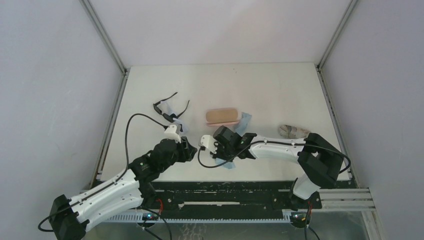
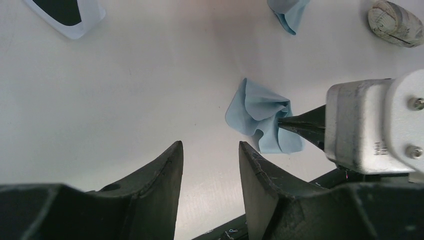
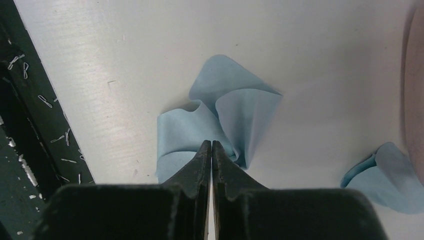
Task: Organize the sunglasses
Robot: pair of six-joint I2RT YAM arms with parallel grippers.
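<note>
Black sunglasses (image 1: 171,118) lie with spread temples at the table's left, whitish pieces around their lenses. Mid-table is a tan and pink case (image 1: 222,115). A crumpled light-blue cloth (image 3: 200,127) lies near the front edge, beneath my right gripper. That gripper is shut, its fingertips at the cloth's folds; no cloth shows clearly between them. My left gripper stands open and empty, left of the right one. A dark lens (image 2: 62,9) shows in the left wrist view's upper left corner.
Another blue cloth piece (image 1: 243,123) rests beside the case. A patterned grey-beige roll-like thing (image 1: 293,131) lies at the right, just behind the right arm (image 1: 280,150). The table's back half is largely clear. Both grippers are close together near the front.
</note>
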